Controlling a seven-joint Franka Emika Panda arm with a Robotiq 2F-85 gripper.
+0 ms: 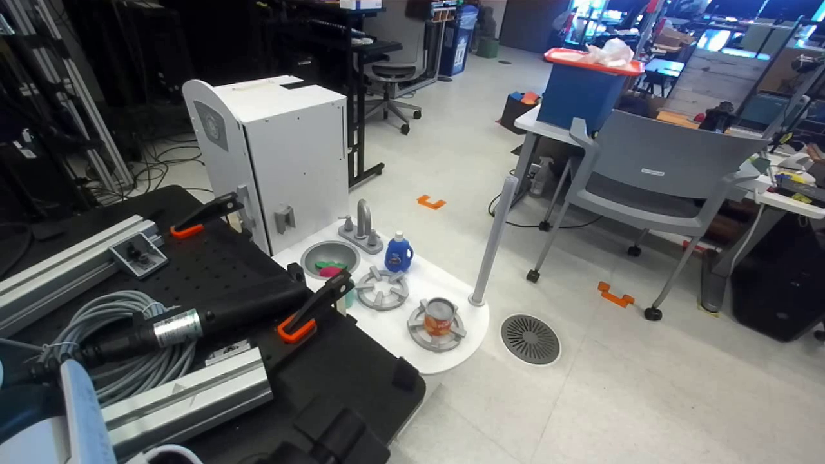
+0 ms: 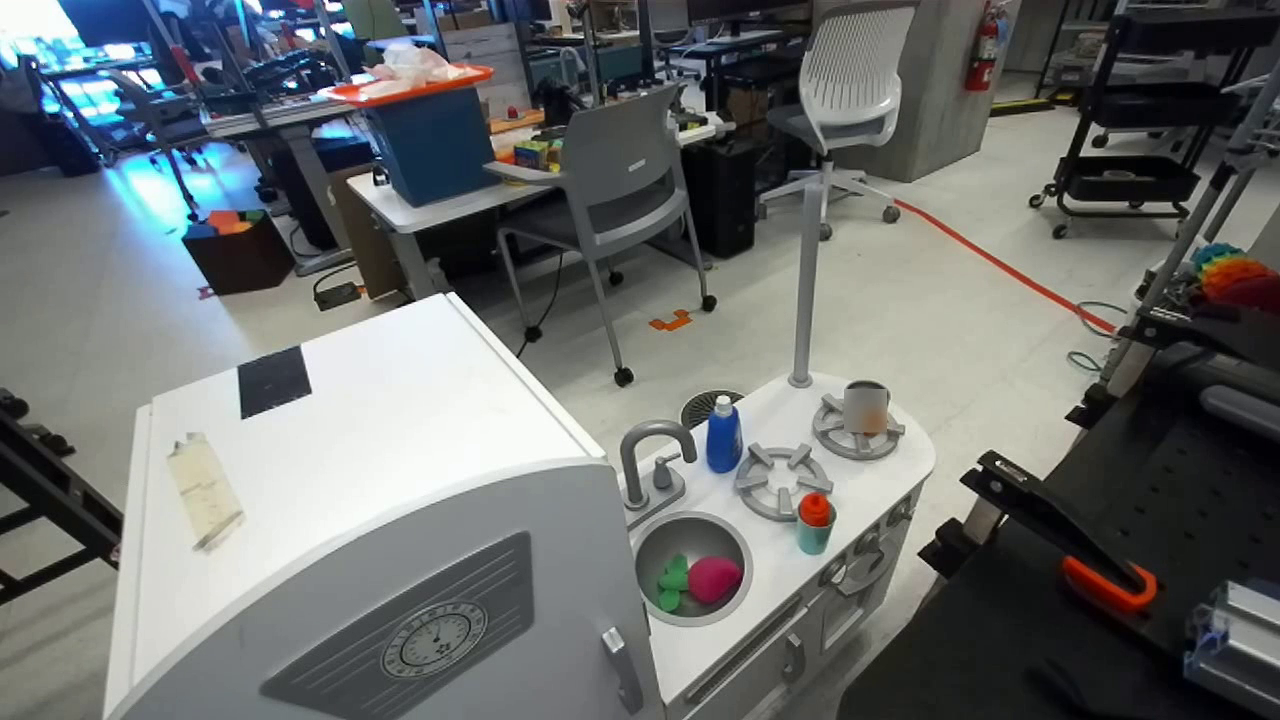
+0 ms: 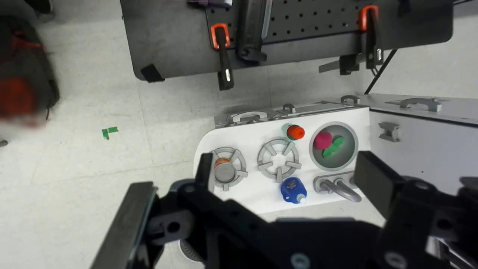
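Observation:
Wide apart in the wrist view, the fingers of my gripper are open, with a toy kitchen counter seen beyond them. An orange-labelled can (image 1: pixel 437 318) stands on the outer burner. The blue bottle (image 2: pixel 723 437) is upright near the counter's back edge, beside the empty inner burner (image 2: pixel 782 481). A teal cup with a red-orange top (image 2: pixel 815 524) stands by that burner at the front edge. Inside the grey sink (image 3: pixel 316 157) lie a pink toy (image 3: pixel 323 140) and a green one (image 3: pixel 333 147). The can's label is blurred in exterior view 2.
A tall white cabinet (image 1: pixel 298 158) borders the sink side, next to the grey faucet (image 2: pixel 654 462). A grey post (image 1: pixel 495 240) rises from the counter's far end. The black work table (image 1: pixel 332 379) carries orange-tipped clamps (image 1: pixel 298 328) along its edge. Bare counter lies between bottle and can.

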